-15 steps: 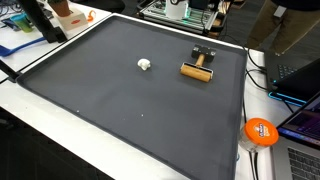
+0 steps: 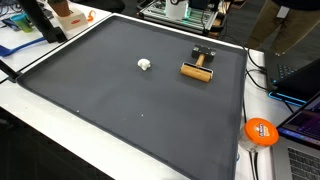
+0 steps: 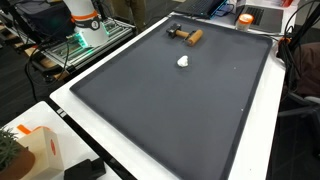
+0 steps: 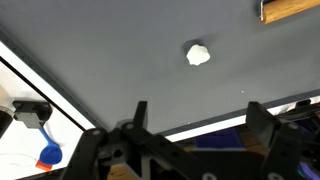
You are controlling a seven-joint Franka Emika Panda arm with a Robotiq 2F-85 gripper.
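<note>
A small white crumpled piece [image 2: 144, 64] lies on the dark grey mat [image 2: 120, 110], and the wrist view shows the same white piece [image 4: 198, 55] above the gap between my fingers. On the mat, apart from it, rests a hammer-like tool with a tan wooden cylinder [image 2: 197, 71] and a dark end. Part of that wooden cylinder [image 4: 288, 8] enters the wrist view at the upper right. My gripper is open, its two dark fingers wide apart with nothing between them. Neither exterior view has the gripper in it.
An orange-lidded jar [image 2: 260, 132] stands on the white table beside a laptop [image 2: 300, 150]. A potted plant [image 3: 12, 152] sits at the near left corner in exterior view 2. Much of the mat is bare.
</note>
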